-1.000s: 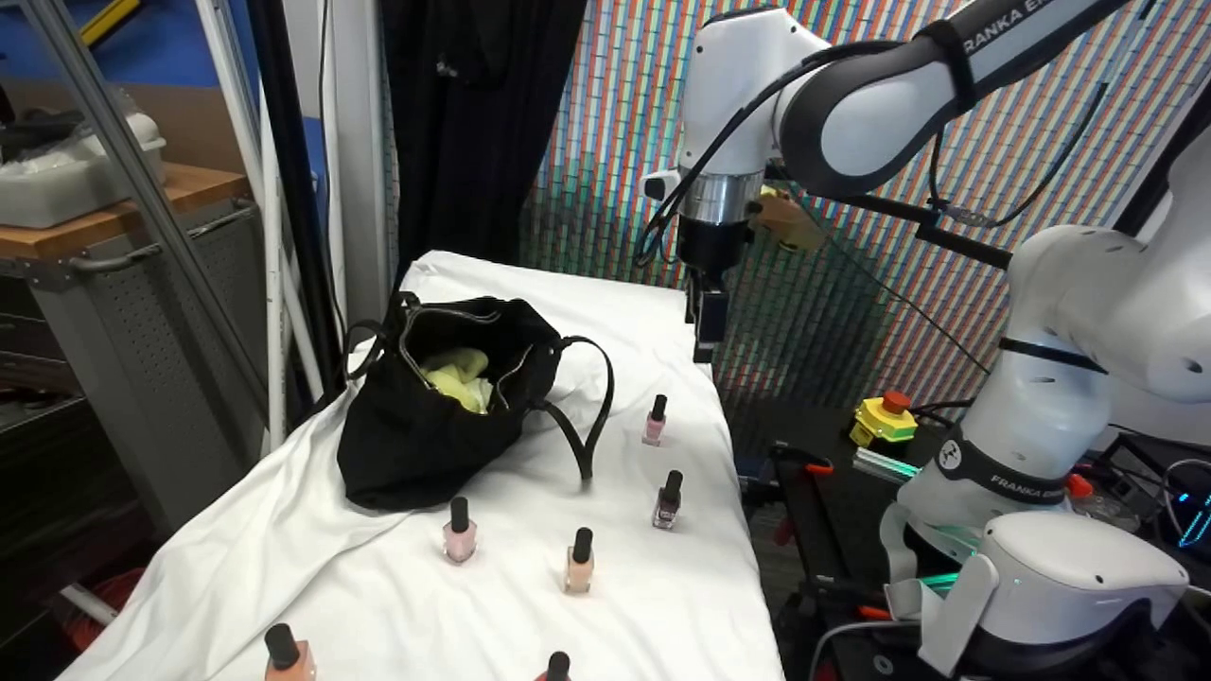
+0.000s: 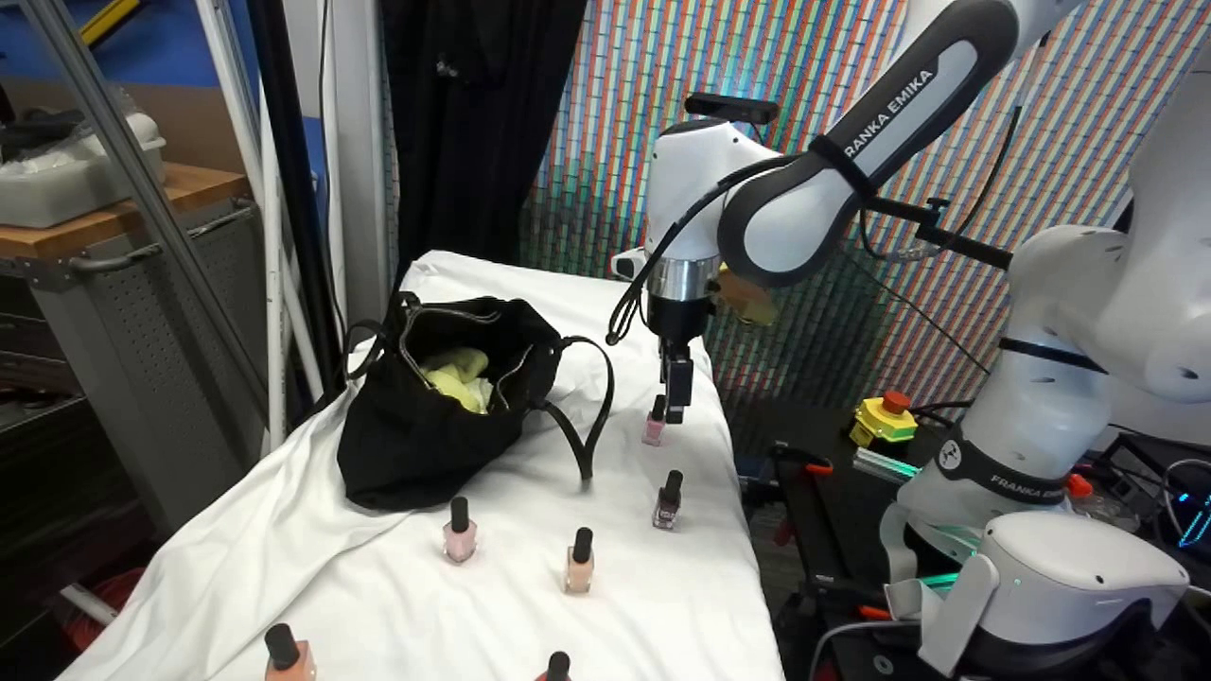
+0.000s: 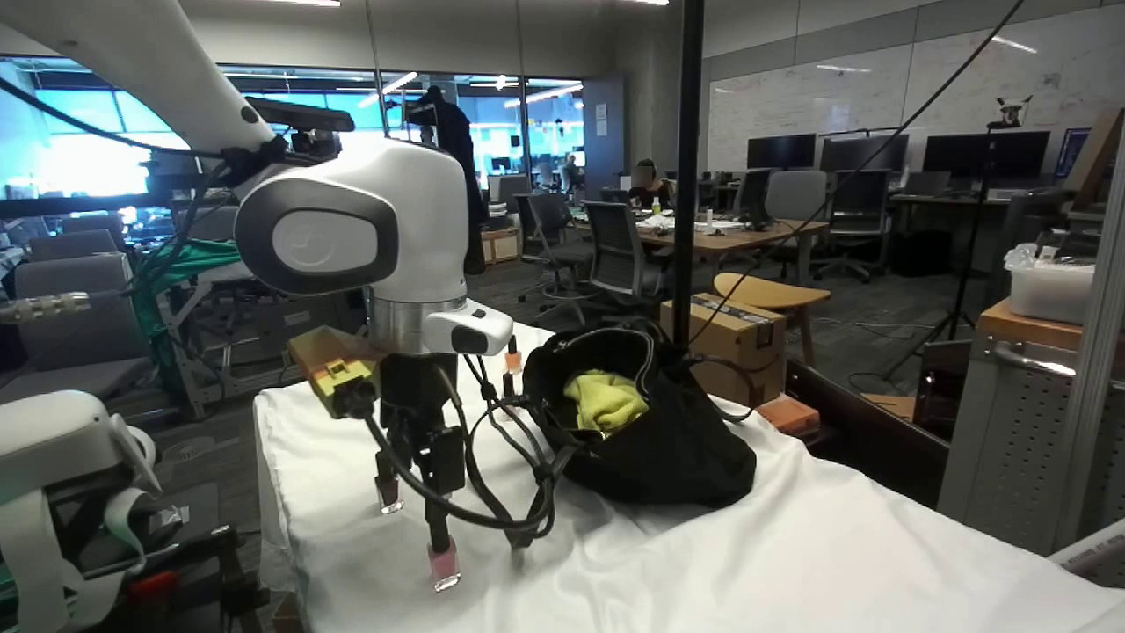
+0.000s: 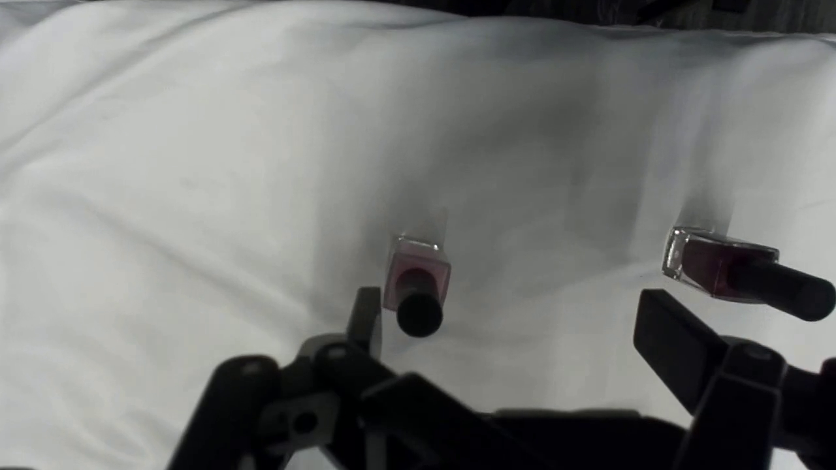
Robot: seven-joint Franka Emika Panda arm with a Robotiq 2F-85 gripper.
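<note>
In the wrist view my gripper is wide open above the white cloth. A pink nail polish bottle (image 4: pixel 415 266) with a black cap stands between its fingers, close to the left one and apart from the right; both fingertips appear higher than the cloth. Past the right finger stands a dark plum polish bottle (image 4: pixel 717 266). In exterior view 1 the pink bottle (image 2: pixel 654 429) is upright, its cap partly behind my gripper (image 2: pixel 677 414), and the plum bottle (image 2: pixel 667 503) stands nearer the camera. A black bag (image 2: pixel 420 454) lies open to the left, yellow-green cloth (image 2: pixel 460 384) inside.
Other bottles stand on the covered table: a pale pink one (image 2: pixel 460 539), a peach one (image 2: pixel 579 567), an orange one (image 2: pixel 289 658) and one cut off at the bottom edge (image 2: pixel 556 668). The bag's strap (image 2: pixel 602 420) loops out near the pink bottle.
The bottles and bag have not moved.
</note>
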